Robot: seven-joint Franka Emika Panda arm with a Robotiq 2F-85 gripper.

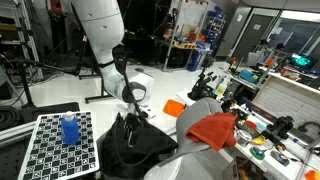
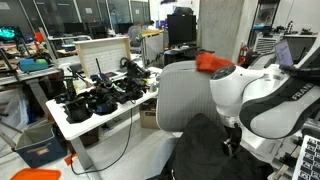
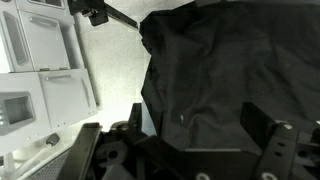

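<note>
A dark cloth [image 1: 135,146] lies draped over the seat of a grey office chair, and it fills most of the wrist view [image 3: 210,85]. My gripper [image 1: 131,118] is over the cloth, pointing down. In the wrist view its two dark fingers [image 3: 135,122] stand wide apart, so the gripper is open, with the cloth and a patch of pale floor in sight beyond the gap. Whether the fingertips touch the cloth I cannot tell. A red cloth [image 1: 213,130] hangs over the chair back [image 2: 187,90].
A blue bottle [image 1: 70,128] stands on a black-and-white checkered board [image 1: 45,150] to the left. Behind the chair, a white table [image 2: 95,120] carries several dark items. An orange bin [image 2: 40,146] is on the floor.
</note>
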